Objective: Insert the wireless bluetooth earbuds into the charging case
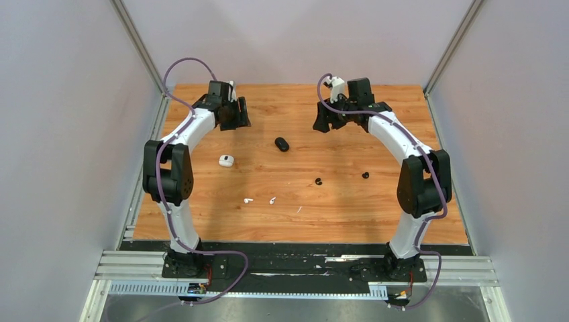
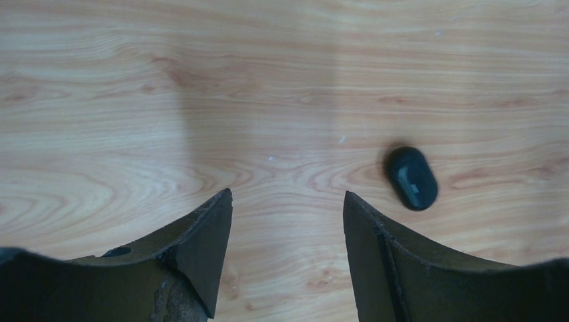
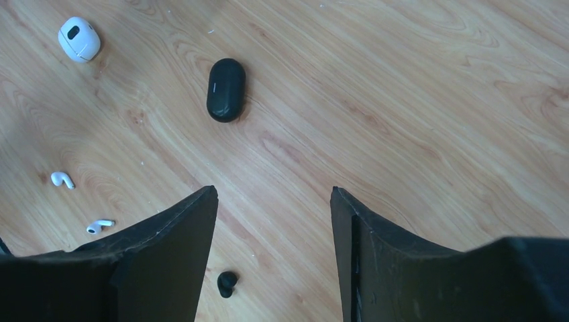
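Observation:
A white charging case lies at the left of the table, and a black oval case lies near the middle. Two white earbuds rest apart in front of the white case. Two black earbuds lie separately to the right. Above the back left of the table, my left gripper is open and empty, with the black case beyond its right finger. My right gripper also hangs open and empty, over the back right; in its view, one black earbud shows beside the left finger.
A small thin white piece lies at the front middle of the table. Bare wood spans the back middle and front right. Side walls close in both edges.

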